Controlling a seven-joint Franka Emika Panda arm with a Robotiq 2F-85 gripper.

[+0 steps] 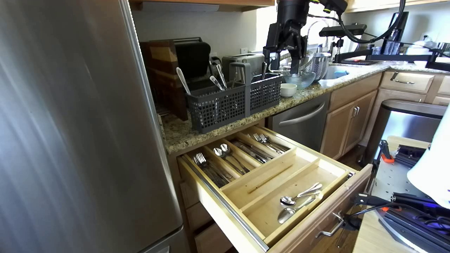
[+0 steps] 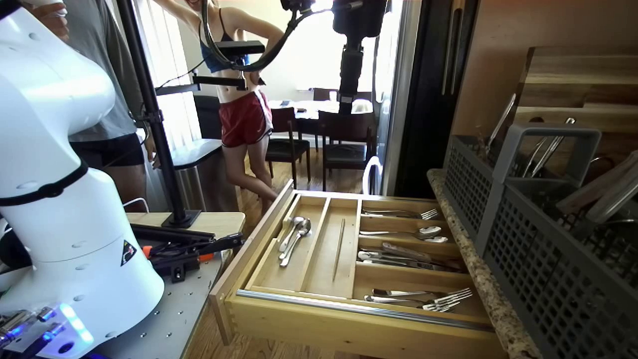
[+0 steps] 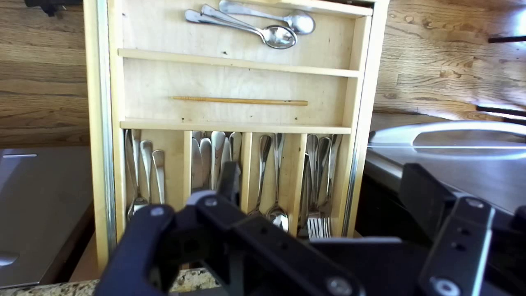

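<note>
My gripper [image 1: 283, 66] hangs high above the drawer, fingers down and apart, with nothing showing between them. Below it the wooden drawer [image 3: 236, 126] is pulled out. Its back compartments hold forks [image 1: 200, 159], spoons [image 1: 222, 150] and knives [image 3: 206, 160] in separate slots, with more forks [image 3: 318, 225] in an end slot. A few loose spoons [image 3: 280, 35] lie in the front compartment. In the middle one rests a single wooden chopstick [image 3: 241, 101]. On the counter stands a grey cutlery basket [image 1: 219, 107] with several handles sticking up.
A steel fridge [image 1: 84, 126] stands left of the drawer. The granite counter [image 1: 181, 135] also carries a toaster [image 1: 253, 63], a white bowl [image 1: 288, 90] and a glass bowl [image 1: 300, 79]. Two people stand beyond the drawer; one wears red shorts [image 2: 246, 119].
</note>
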